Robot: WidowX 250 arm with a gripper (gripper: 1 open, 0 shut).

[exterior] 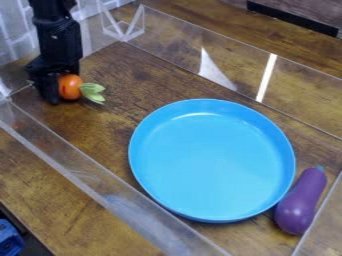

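Note:
At the upper left, my black gripper (pixel 56 80) reaches down to the wooden surface, shut on a round orange vegetable (pixel 70 86) with pale green leaves (pixel 92 91), likely a carrot or similar; its far part is hidden by the fingers. A large light blue plate (pixel 211 160) lies to the right of centre, apart from the gripper.
A purple eggplant (pixel 302 200) lies right of the plate. Clear plastic walls edge the wooden workspace (pixel 160 80). A blue object (pixel 7 240) shows at the lower left corner. The wood between gripper and plate is clear.

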